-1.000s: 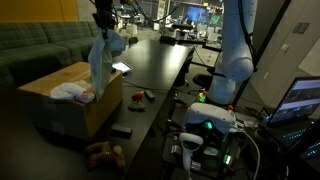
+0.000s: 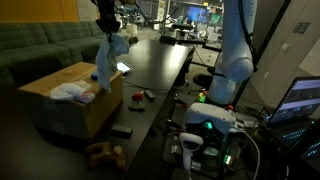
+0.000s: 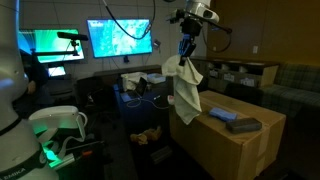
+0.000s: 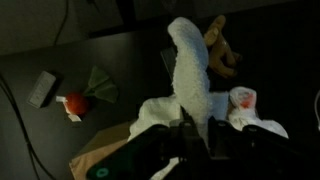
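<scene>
A pale cloth [image 2: 110, 62] hangs from my gripper [image 2: 110, 34], which is shut on its upper part, high above the cardboard box [image 2: 62, 115]. In the second exterior view the cloth [image 3: 183, 88] drapes down in front of the box's near side [image 3: 240, 155]. The wrist view has the white cloth [image 4: 188, 70] spreading out below my gripper; the dark fingers blend together there, and the cloth covers part of the box [image 4: 92, 155]. Whether the cloth's lower end touches the box is hard to tell.
White crumpled material [image 2: 70, 91] lies on the box top, with a dark grey object [image 3: 243, 126] there too. On the dark table are a brown plush-like thing [image 2: 105, 155], a black block [image 2: 121, 131] and a red object [image 2: 138, 99]. Table space right of the box is mostly clear.
The cloth has stayed in my gripper, swaying and changing its folds over the box. The gripper shifted only slightly. Things on the table have not moved.
</scene>
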